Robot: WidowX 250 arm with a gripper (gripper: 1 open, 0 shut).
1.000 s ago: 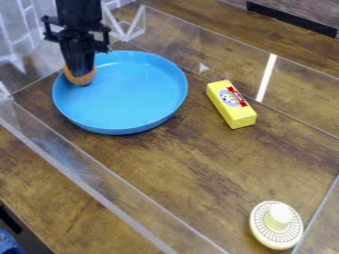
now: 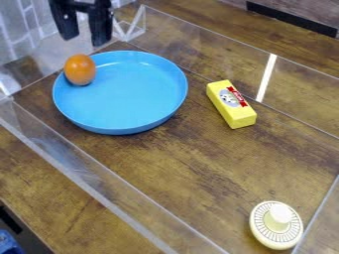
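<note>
An orange round object (image 2: 79, 69) sits at the left side of the blue plate (image 2: 130, 101). My dark gripper (image 2: 85, 26) is at the top left, above and behind the orange object and clear of it, with its fingers apart and nothing visible between them.
A yellow box (image 2: 231, 104) lies right of the plate on the wooden table (image 2: 159, 179). A white round lid-like item (image 2: 277, 225) is at the bottom right. Clear walls or strips border the left side. The middle of the table is clear.
My gripper has risen from over the orange object toward the top of the view, leaving that object fully visible on the plate.
</note>
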